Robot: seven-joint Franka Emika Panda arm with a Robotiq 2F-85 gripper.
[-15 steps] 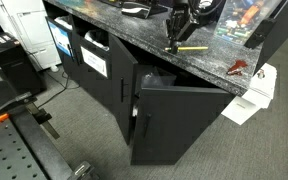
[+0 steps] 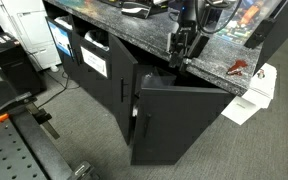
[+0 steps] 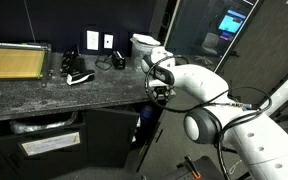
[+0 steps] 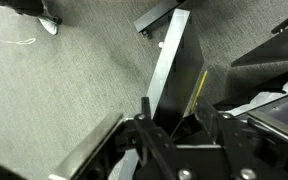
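In the wrist view a thin yellow stick [image 4: 200,88] shows beside the tip of one finger of my gripper. The fingers stand apart, and whether the stick touches one of them I cannot tell. Below it are the dark cabinet door [image 4: 180,72], seen edge-on from above, and the dark cabinet opening. Exterior view 1 has my gripper [image 2: 179,62] pointing down at the counter's front edge, above the open cabinet [image 2: 158,78] with its doors [image 2: 174,120] swung out. No yellow stick is visible there.
A small red object [image 2: 237,67] lies on the speckled counter [image 2: 212,58], right of my gripper. A clear plastic bag or box [image 2: 247,14] stands farther back. At the lower left is a dark perforated bench [image 2: 14,150]. Grey floor in front of the cabinet is free.
The yellow stick, sideways at my gripper before, no longer shows in exterior view 1. My gripper has come lower and slightly toward the front edge, over the cabinet opening.
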